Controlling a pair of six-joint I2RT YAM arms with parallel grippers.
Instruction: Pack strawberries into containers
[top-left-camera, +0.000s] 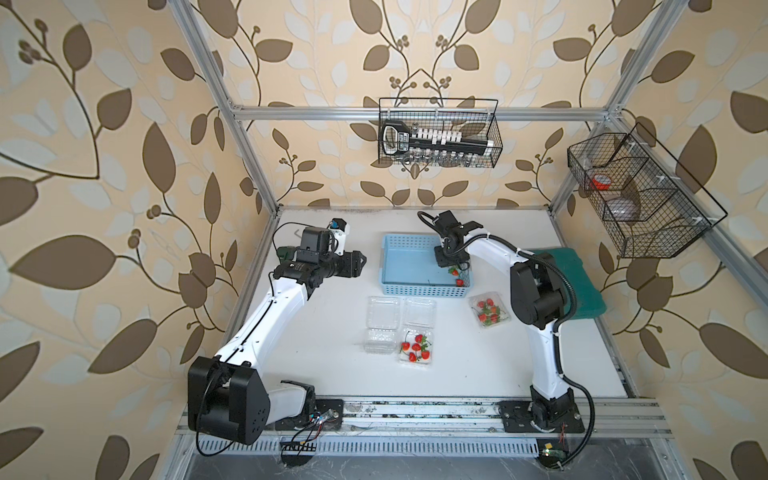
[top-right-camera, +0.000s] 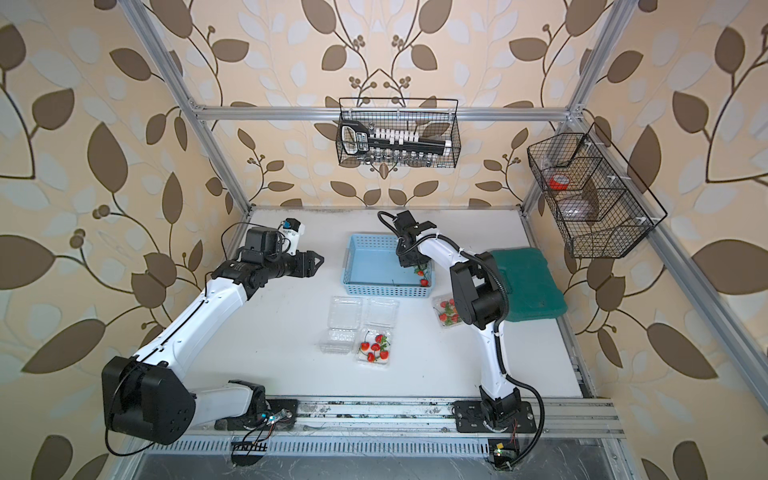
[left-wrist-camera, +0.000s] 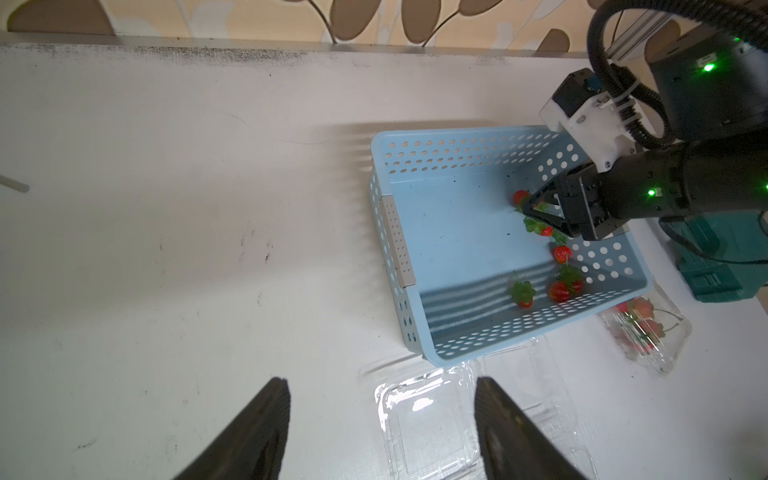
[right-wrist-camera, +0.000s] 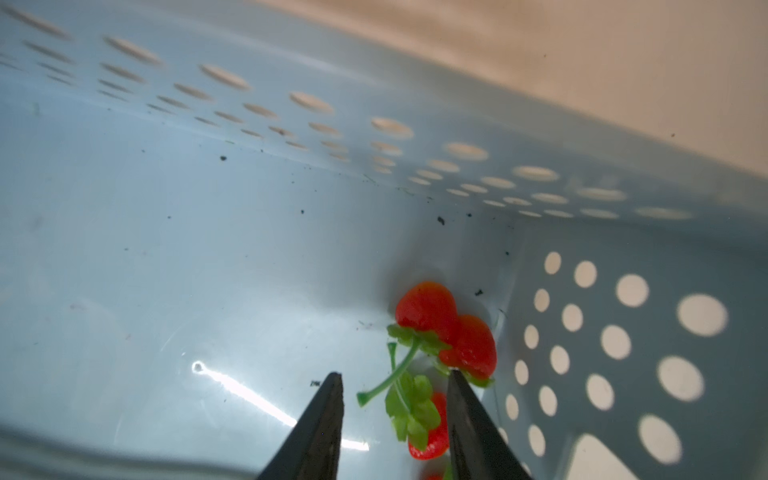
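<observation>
A blue perforated basket (top-left-camera: 416, 264) holds several strawberries at its right end. My right gripper hangs open inside it, above strawberries (right-wrist-camera: 424, 308) clustered by the end wall. My left gripper (top-left-camera: 357, 264) is held over the table left of the basket; whether anything is between its fingers cannot be made out. In front of the basket are two open clear containers: the left one (top-left-camera: 380, 340) looks empty, the right one (top-left-camera: 416, 345) holds several strawberries. A shut container of strawberries (top-left-camera: 488, 310) lies to the right.
A teal case (top-right-camera: 524, 284) lies at the table's right side, beside the right arm. The table left of the basket is clear except for a green object at the far left, behind the left arm. Wire baskets with items hang on the back (top-left-camera: 440, 160) and right walls.
</observation>
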